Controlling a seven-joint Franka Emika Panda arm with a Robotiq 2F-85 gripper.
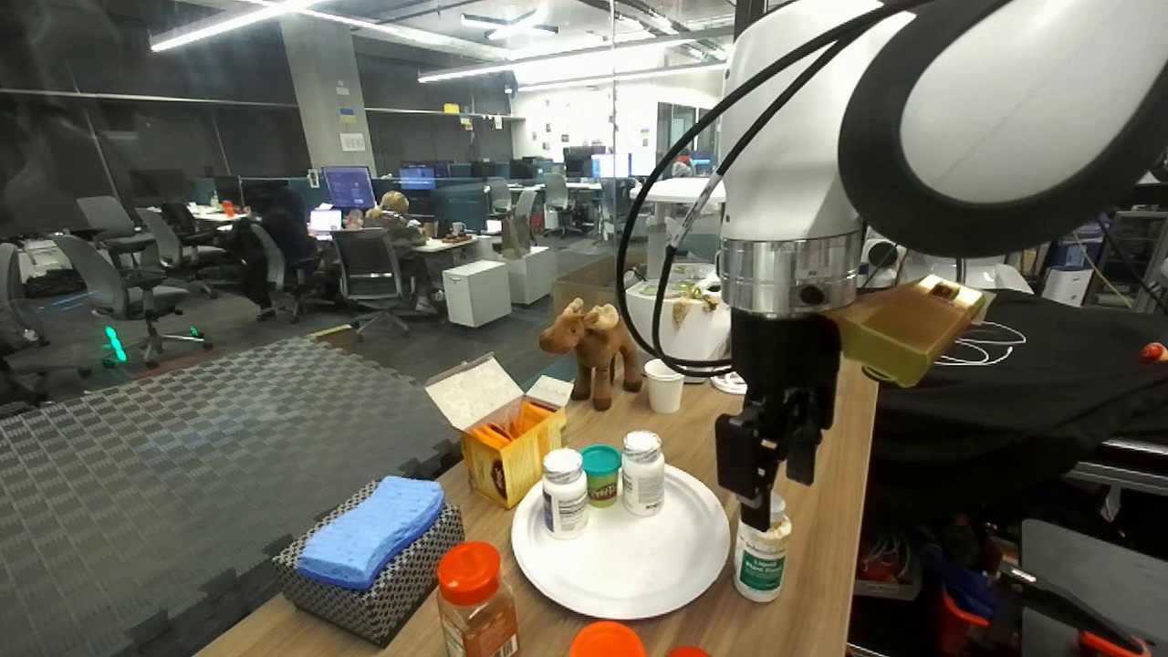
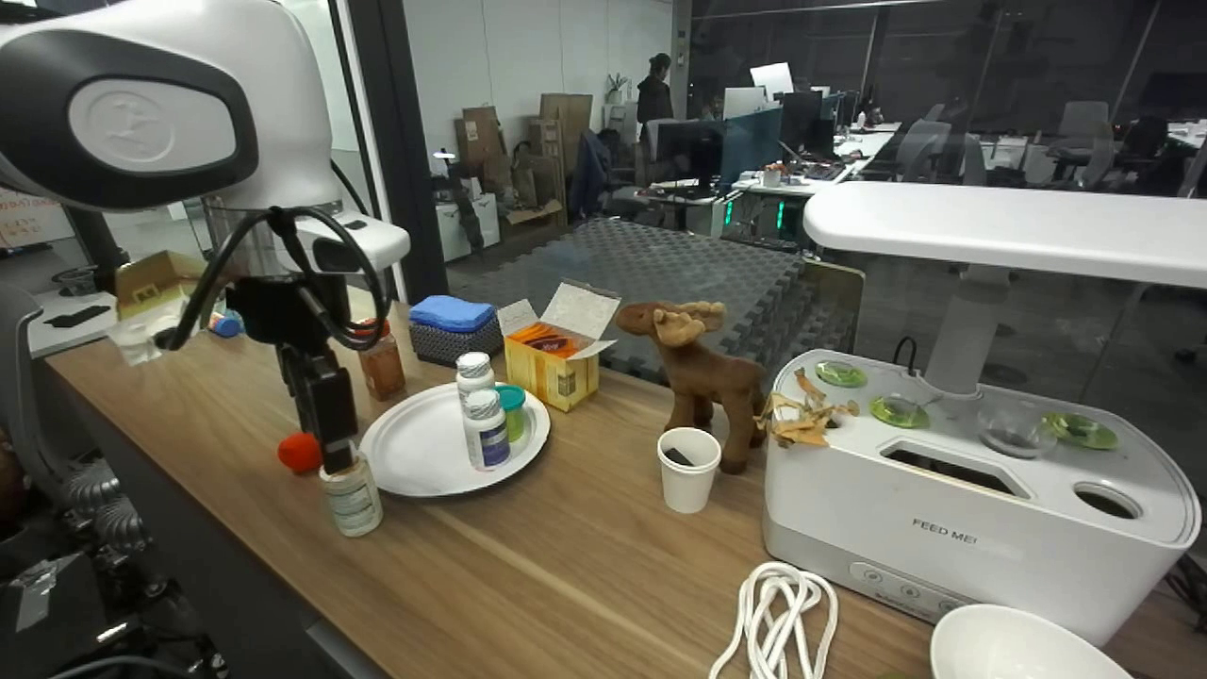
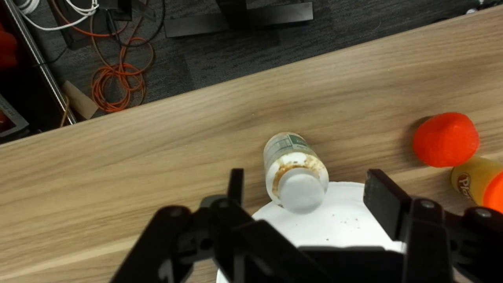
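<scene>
A white bottle with a green label (image 1: pixel 761 568) stands upright on the wooden table, just off the edge of the white plate (image 1: pixel 635 580). Directly over its top is my gripper (image 1: pixel 779 498), pointing down. In the wrist view the gripper is open, its fingertips on either side of the stained white bottle (image 3: pixel 292 155), with a visible gap on both sides. Seen from the second exterior view, a finger (image 2: pixel 337 453) overlaps the bottle's top; contact cannot be judged. On the plate are two white pill bottles (image 1: pixel 565 498) and a teal-lidded tub (image 1: pixel 601 473).
A red-lidded jar (image 1: pixel 471 602), a blue sponge on a patterned box (image 1: pixel 372 531) and an open yellow box (image 1: pixel 509 449) flank the plate. A plush moose (image 2: pixel 707 379), paper cup (image 2: pixel 687 475) and white planter (image 2: pixel 962 509) stand farther along. Red dough (image 3: pixel 446 139) lies near the bottle.
</scene>
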